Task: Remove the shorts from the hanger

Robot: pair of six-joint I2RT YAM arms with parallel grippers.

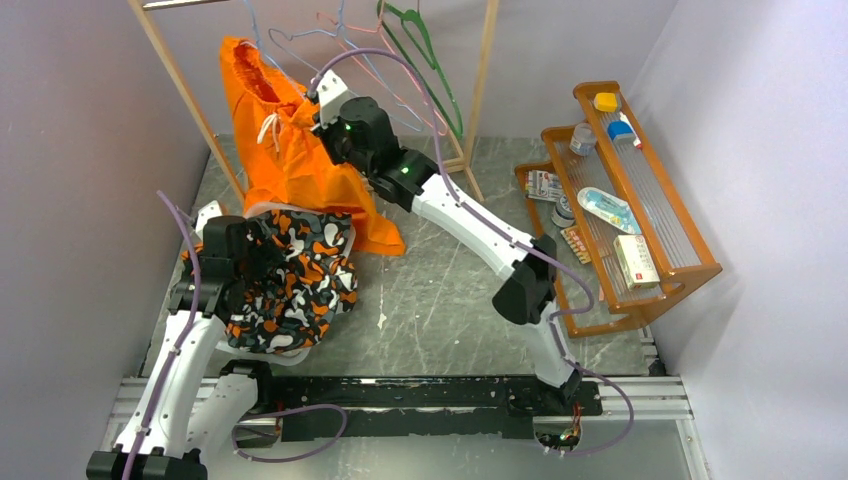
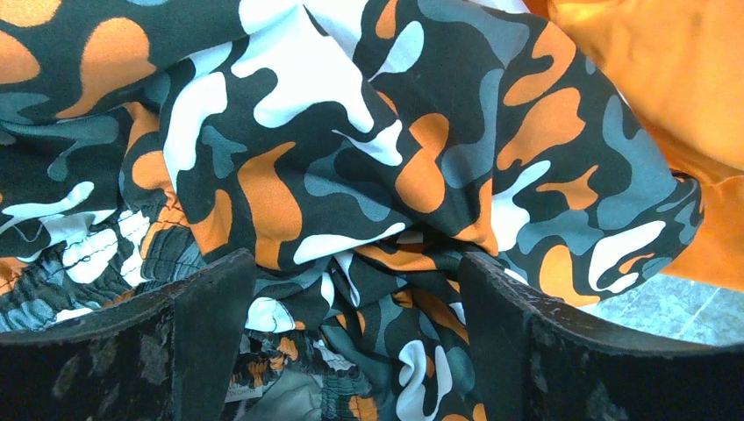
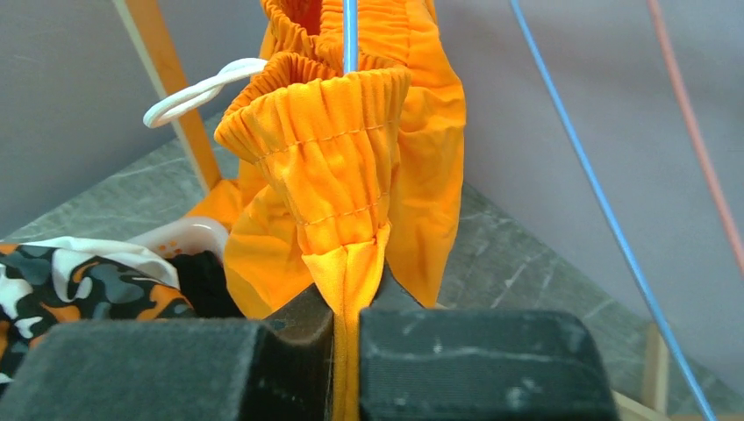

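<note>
Orange shorts (image 1: 290, 165) hang on the rack from a blue hanger (image 3: 351, 35), their lower part draping down. My right gripper is shut on the orange fabric below the elastic waistband (image 3: 307, 123), where a white drawstring (image 3: 189, 98) loops out. My left gripper is open over crumpled camouflage clothing (image 2: 316, 175) in a pale basket (image 1: 285, 355), with orange cloth beside it.
Other blue, pink and green hangers (image 1: 430, 70) hang from the wooden rack (image 1: 176, 80). A wooden shelf (image 1: 680, 270) with boxes and bottles stands at the right. The floor between the basket and the shelf is clear.
</note>
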